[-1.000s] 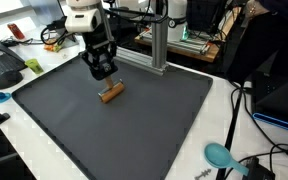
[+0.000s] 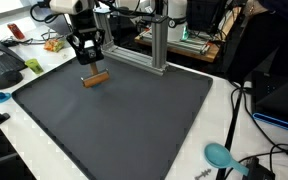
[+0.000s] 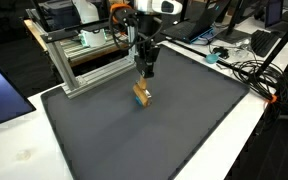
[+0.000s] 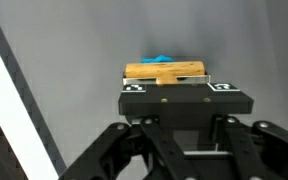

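My gripper [image 2: 90,66] is shut on a wooden tool [image 2: 95,79] over the left far part of the dark mat. In the wrist view, the tool's light wooden bar [image 4: 149,71] lies crosswise just beyond the black marker-tagged fingers [image 4: 191,99], with a short stem reaching back to them. A small blue part [image 4: 158,58] shows past the bar. From the other side the tool [image 3: 142,94] hangs tilted below the gripper [image 3: 144,70], with some blue on it. Whether it touches the mat cannot be told.
Most of the dark mat [image 2: 134,120] is bare. A metal frame post [image 2: 159,35] stands behind it. Off the mat's left side are a yellow-green object [image 2: 33,65] and a blue one [image 2: 2,97]. A teal tool [image 2: 222,158] lies at the front right.
The gripper and the wooden tool have moved left and toward the back of the mat in exterior view 1. The tool stays in the gripper, and its tilt has changed.
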